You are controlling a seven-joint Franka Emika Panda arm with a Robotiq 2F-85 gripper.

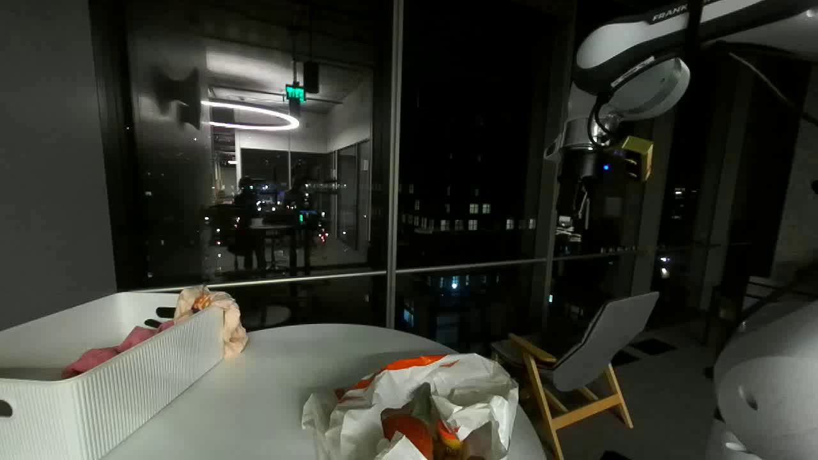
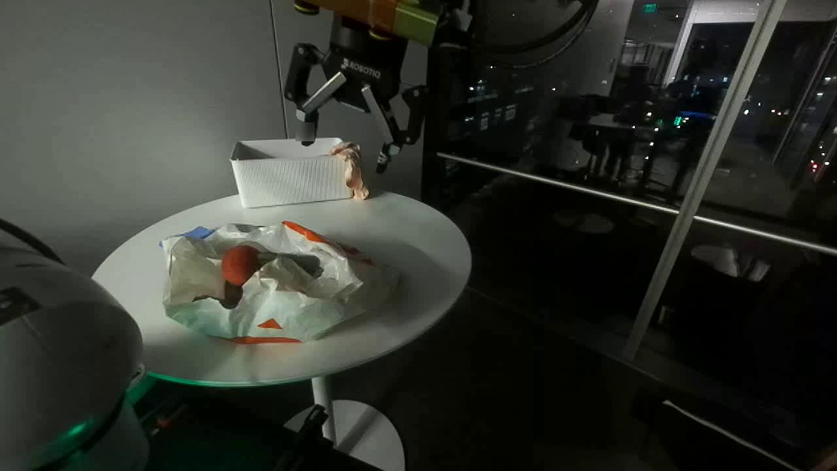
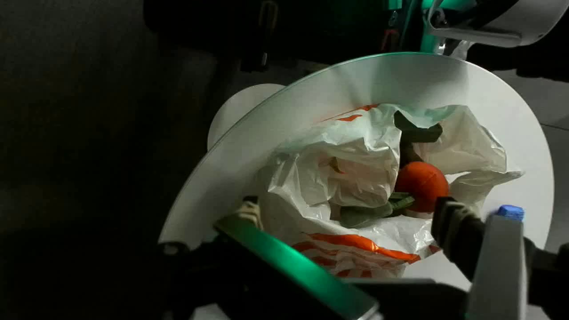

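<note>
My gripper point(image 2: 345, 150) hangs high over the table, its two fingers spread wide with nothing between them. In the wrist view the fingers point(image 3: 457, 226) frame a crumpled white plastic bag point(image 3: 341, 144) with orange print. Inside the bag's open mouth lie an orange-red ball-like object point(image 3: 422, 186) and a green item point(image 3: 368, 213), partly covered by plastic. A white ribbed bin point(image 2: 294, 182) stands at the table's far side, with a peach cloth point(image 2: 350, 169) draped over its end. Pink cloth point(image 1: 115, 352) lies inside the bin.
The round white table point(image 2: 424, 259) is bare around the bag, mainly toward its right edge. A grey wooden-framed chair point(image 1: 606, 341) stands beyond the table, near the dark windows. A small blue thing point(image 2: 197, 233) shows at the bag's edge.
</note>
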